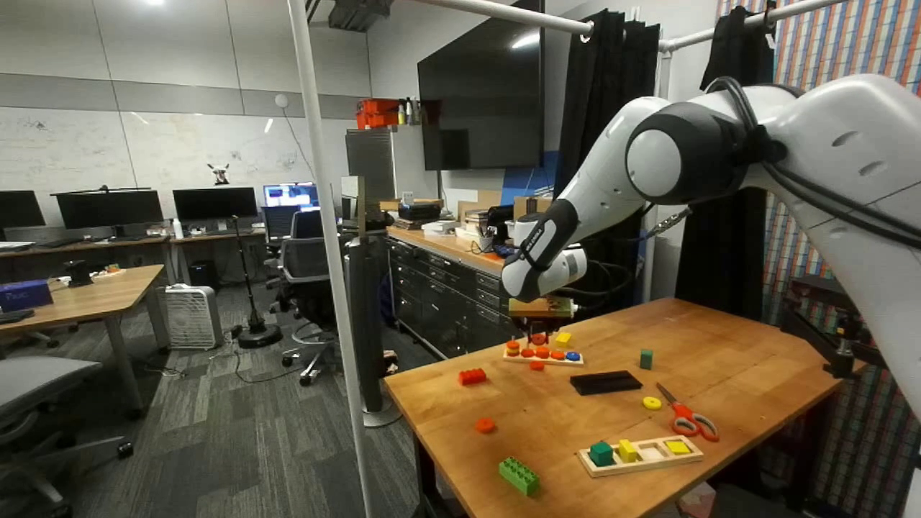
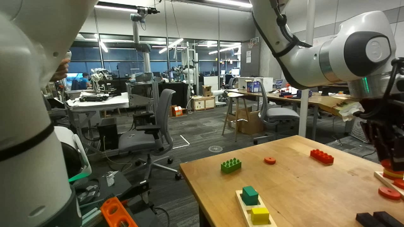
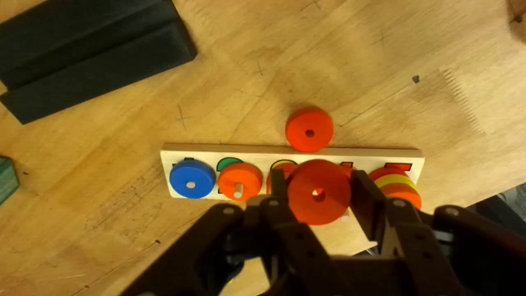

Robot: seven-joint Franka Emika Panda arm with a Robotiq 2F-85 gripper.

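Between the fingertips of my gripper is a red-orange ring point(image 3: 315, 209) with a hole in its middle, and the fingers are shut on it. The ring is held over the wooden peg board point(image 3: 310, 153) and hides part of it. On the board, a blue ring point(image 3: 192, 178) sits on the end peg and an orange ring point(image 3: 240, 181) on the peg beside it. At the other end is a stack of rings point(image 3: 397, 185), orange with a yellow one among them. A loose red ring point(image 3: 309, 129) lies against the board's long edge.
Close by are a black grooved block point(image 1: 605, 383), a yellow block point(image 1: 563, 339) and a green block point(image 1: 645, 358). Scissors point(image 1: 688, 421) and a wooden shape tray point(image 1: 639, 463) lie farther off. A red brick point(image 1: 472, 376) is left of the board, with bare tabletop around it.
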